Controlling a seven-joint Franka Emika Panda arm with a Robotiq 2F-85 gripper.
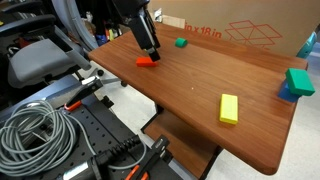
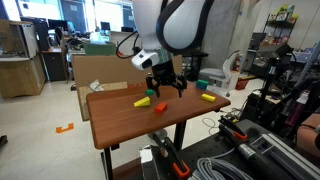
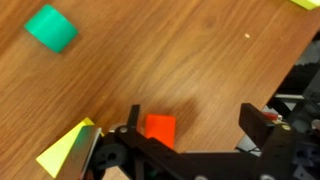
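A red block (image 1: 146, 61) lies on the wooden table near its left edge. My gripper (image 1: 147, 51) hovers over that area, its fingers standing apart. In the wrist view, the red block (image 3: 160, 129) shows between the fingers, closer to the left one, with its lower part hidden by the gripper. Nothing is held between the fingers. Beside the left finger is a yellow block (image 3: 66, 149), partly covered by it. A green block (image 3: 52, 28) sits farther off at the upper left. Exterior view 2 also shows the gripper (image 2: 168, 87) above the table, near the red block (image 2: 160, 107).
Toward the table's front lies another yellow block (image 1: 229, 108). Near the right edge a green block (image 1: 298, 80) rests on a blue one (image 1: 288, 94). The middle of the table is free. Coiled cable (image 1: 40, 140) lies beside the table.
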